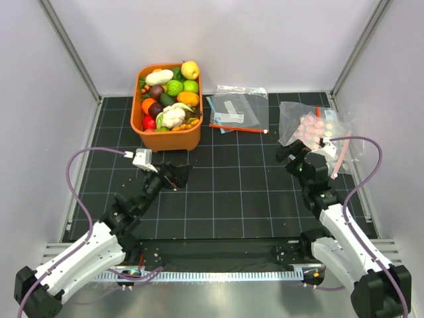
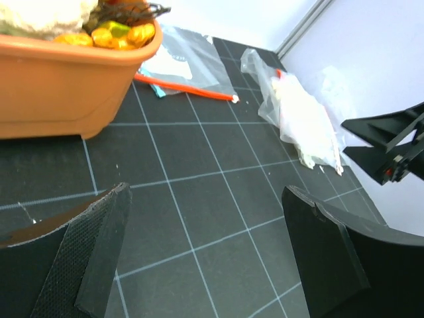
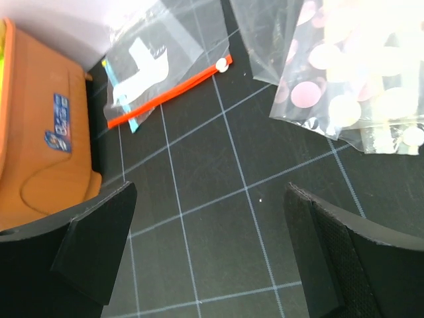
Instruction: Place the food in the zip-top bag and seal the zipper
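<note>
An orange bin (image 1: 169, 138) heaped with fruit and vegetables stands at the back left; cauliflower (image 2: 40, 14) shows at its rim. Flat zip bags with a red zipper (image 1: 242, 109) (image 3: 165, 59) lie to its right, and more clear and dotted bags (image 1: 311, 129) (image 3: 344, 79) lie at the back right. My left gripper (image 1: 173, 177) is open and empty over the mat, in front of the bin. My right gripper (image 1: 288, 151) is open and empty beside the right-hand bags.
The dark gridded mat (image 1: 232, 205) is clear through the middle and front. Pale walls (image 1: 53, 132) border it at the back and sides.
</note>
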